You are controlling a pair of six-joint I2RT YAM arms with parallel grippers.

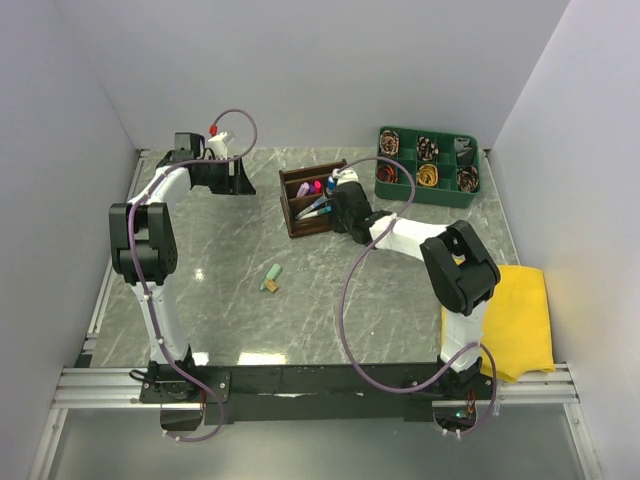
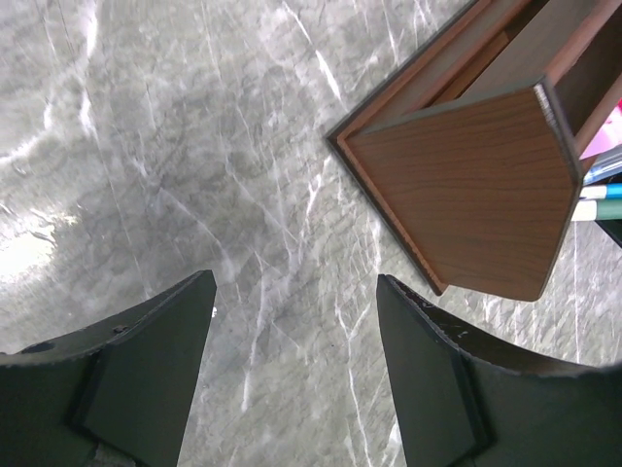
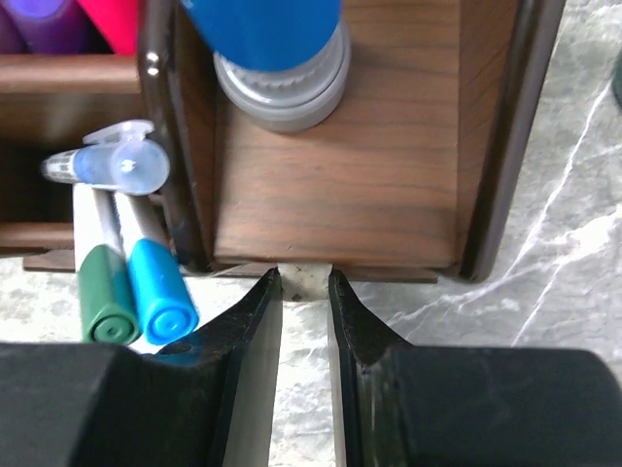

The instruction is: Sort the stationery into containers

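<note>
The wooden organizer [image 1: 308, 172] holds pink and purple items, several pens and a blue-and-silver cylinder [image 3: 272, 39]. My right gripper is at its near wall, fingertips close together around a small pale piece or gap that I cannot identify; green [image 3: 107, 306] and blue [image 3: 160, 292] markers lie beside it. My left gripper stands open left of the organizer [image 2: 457, 195], nothing between its fingers. A mint-green item [image 1: 272, 272] and a small tan block [image 1: 270, 286] lie on the table.
A green divided box [image 1: 426, 197] with coiled items stands at back right. A yellow cloth [image 1: 510, 320] lies at front right. The left and middle table are mostly clear.
</note>
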